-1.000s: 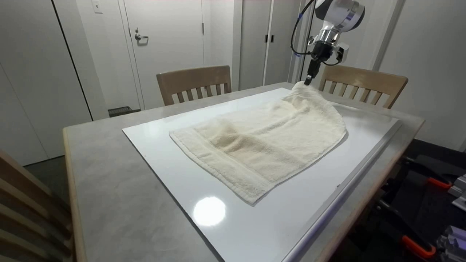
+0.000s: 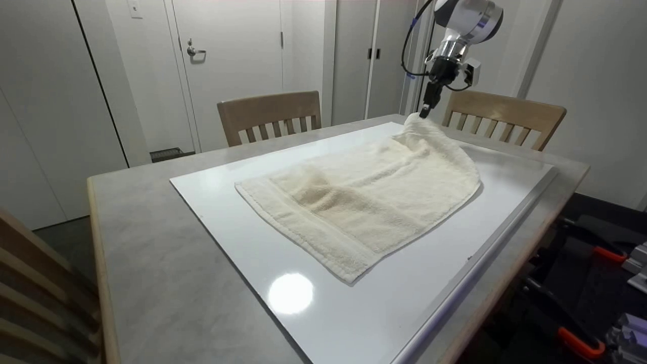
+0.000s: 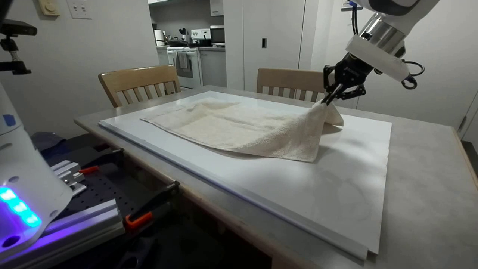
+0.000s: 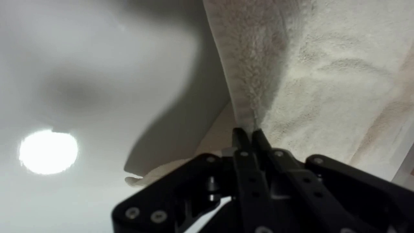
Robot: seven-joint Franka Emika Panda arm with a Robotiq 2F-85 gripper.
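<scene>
A cream towel [image 2: 376, 194] lies over a white board, mostly flat with some wrinkles. In exterior view 2, one end of the towel [image 3: 300, 132] is lifted off the board, and my gripper [image 3: 326, 102] is shut on its raised edge. From the wrist view, the gripper has its fingertips pressed together on the towel edge [image 4: 248, 77], which hangs in a fold away from them. Exterior view 1 shows the gripper [image 2: 424, 112] at the towel's far end, its pinch point partly hidden.
The white board [image 3: 340, 197] covers much of the grey table [image 3: 421, 179], with bare board around the towel. Wooden chairs [image 2: 273, 112] stand along the far side. Clamps with orange handles [image 3: 139, 219] hold onto the edge near the robot base.
Over the last second my gripper has shifted very slightly to the left in exterior view 1, still holding the towel's end. The rest of the towel looks the same.
</scene>
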